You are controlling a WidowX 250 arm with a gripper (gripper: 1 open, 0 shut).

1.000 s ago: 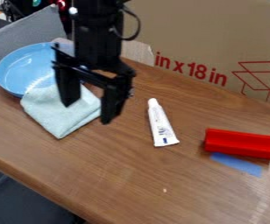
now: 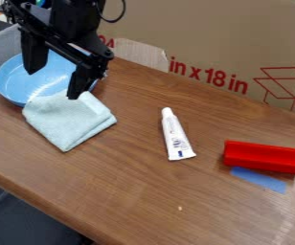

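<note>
My black gripper (image 2: 56,73) is at the upper left, open, its fingers over the blue bowl (image 2: 14,82) and partly hiding it. Nothing shows between the fingers. Just below it on the wooden table lies a folded pale cloth (image 2: 70,122). A white tube (image 2: 177,134) lies near the middle.
A red block (image 2: 262,157) lies on the right, a blue strip (image 2: 258,178) just in front of it. A cardboard box (image 2: 227,48) stands along the back. The front of the table (image 2: 163,201) is clear. The table's edge runs along the lower left.
My gripper has moved from left of the middle, above the cloth, to the upper left over the bowl. The objects on the table look unmoved.
</note>
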